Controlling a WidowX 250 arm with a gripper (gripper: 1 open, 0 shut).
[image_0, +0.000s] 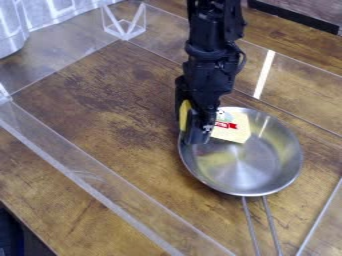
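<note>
My black gripper (197, 122) reaches down from the top over the left rim of a steel pan (254, 165) on the wooden table. A yellow object (183, 118) shows at the fingers, and my gripper appears shut on it, though the fingers partly hide it. At the pan's upper part my gripper holds a pale yellow item with a red and white label (227, 126), partly hidden by the gripper.
The wooden table (87, 105) is clear to the left. Clear strips run along the near left and right. A small white wire-like frame (122, 25) stands at the back left, beside white cloth or plastic in the corner.
</note>
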